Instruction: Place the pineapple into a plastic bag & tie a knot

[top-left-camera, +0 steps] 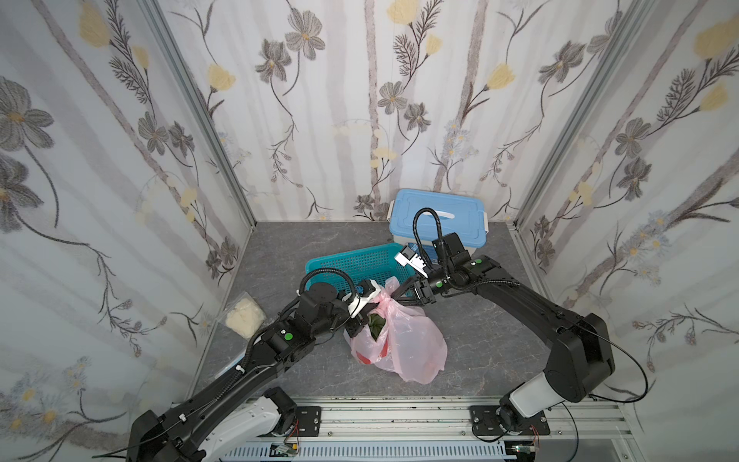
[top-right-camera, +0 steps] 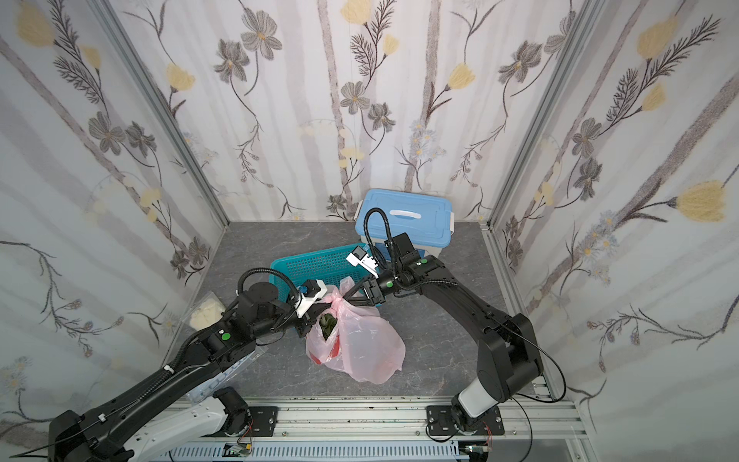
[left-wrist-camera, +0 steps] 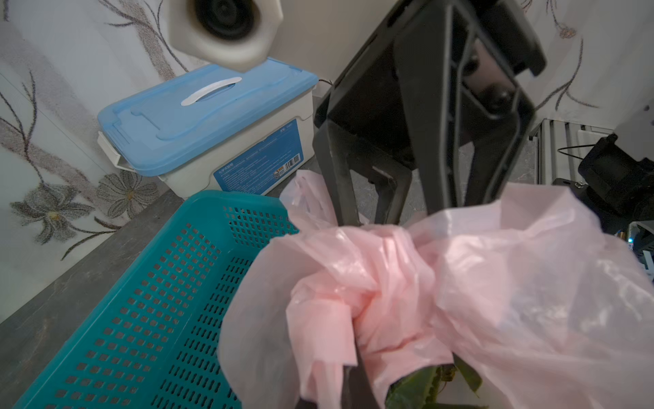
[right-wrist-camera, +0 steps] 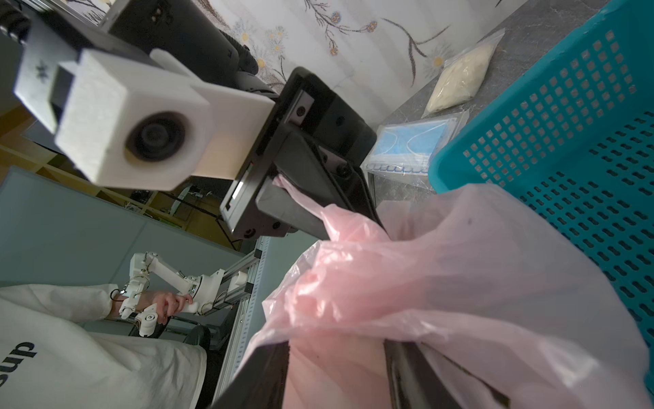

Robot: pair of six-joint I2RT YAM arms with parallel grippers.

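The thin pink plastic bag (top-left-camera: 415, 342) rests on the table at front centre, twisted and bunched at its top. Green pineapple leaves (top-left-camera: 376, 326) poke through a gap on its left side; the fruit's body is hidden by film. My left gripper (top-left-camera: 361, 317) is shut at the bag's left, and a strip of pink film (right-wrist-camera: 310, 204) runs between its fingers in the right wrist view. At the bunched neck (left-wrist-camera: 381, 286), my right gripper (top-left-camera: 402, 294) has its fingers apart. Its fingers (right-wrist-camera: 262, 378) straddle loose film in the right wrist view, not clamped on it.
Right behind the bag stands a teal basket (top-left-camera: 358, 261). A blue-lidded box (top-left-camera: 438, 215) is at the back right. A packet of pale contents (top-left-camera: 244, 317) and a mask pack (right-wrist-camera: 408, 146) lie left. Table right of the bag is clear.
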